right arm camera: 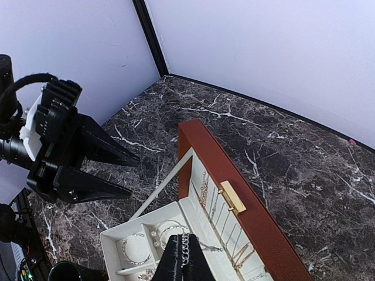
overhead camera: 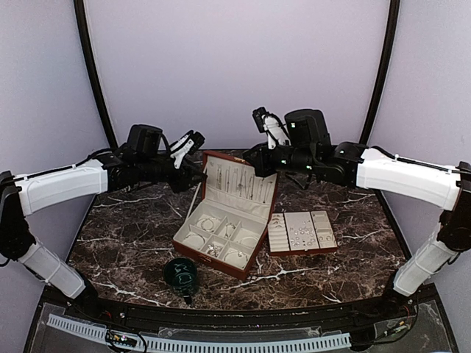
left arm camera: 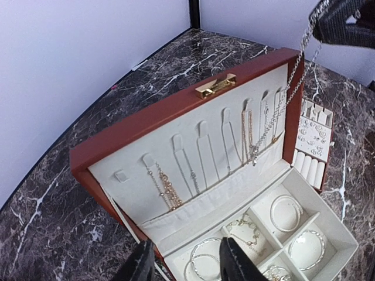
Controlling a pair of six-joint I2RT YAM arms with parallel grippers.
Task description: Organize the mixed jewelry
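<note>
The open jewelry box (overhead camera: 185, 245) has necklaces hanging in its lid (left arm camera: 111, 132) and bracelets in its compartments. My left gripper is open above the box's left part, nothing visible between its fingers. My right gripper is shut at the lid's upper right, with a silver chain (left arm camera: 269, 123) dangling from it across the lid's hooks.
A smaller tray (overhead camera: 302, 232) of rings and small pieces lies right of the box. A dark green object (overhead camera: 181, 273) sits at the front left. Bare marble table surrounds them, with walls behind and at both sides.
</note>
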